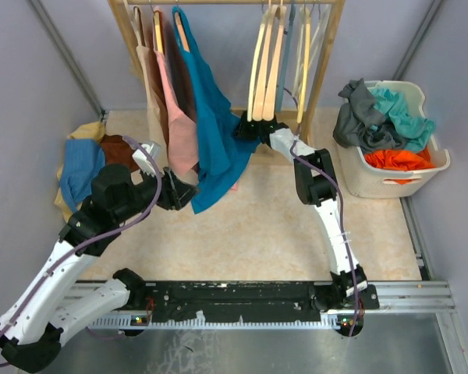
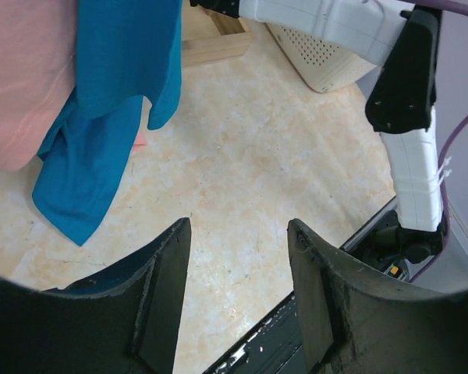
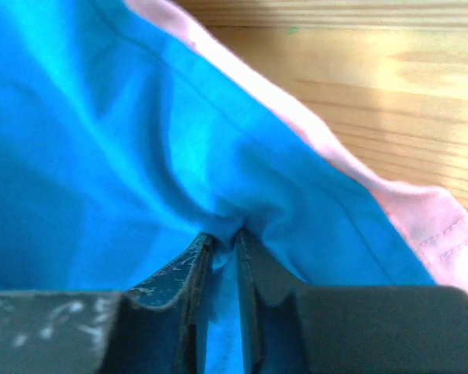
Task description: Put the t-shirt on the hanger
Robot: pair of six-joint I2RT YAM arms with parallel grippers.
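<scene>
A blue t-shirt (image 1: 210, 117) hangs from a wooden hanger (image 1: 182, 33) on the rack, its lower part spread toward the floor. At the shirt's right edge, my right gripper (image 1: 248, 128) reaches in under the empty hangers. The right wrist view shows that gripper's fingers (image 3: 193, 269) close together, with blue cloth (image 3: 179, 171) bunched at their tips. My left gripper is open and empty, its fingers well apart over bare floor. From above, the left gripper (image 1: 189, 193) appears just left of the shirt's lower edge.
Beside the blue shirt hang a pink garment (image 1: 179, 117) and brown ones. Several empty hangers (image 1: 269, 70) hang on the rack's right side. A white basket (image 1: 386, 183) of clothes stands right; folded clothes (image 1: 82, 167) lie left. The middle floor (image 1: 242, 241) is clear.
</scene>
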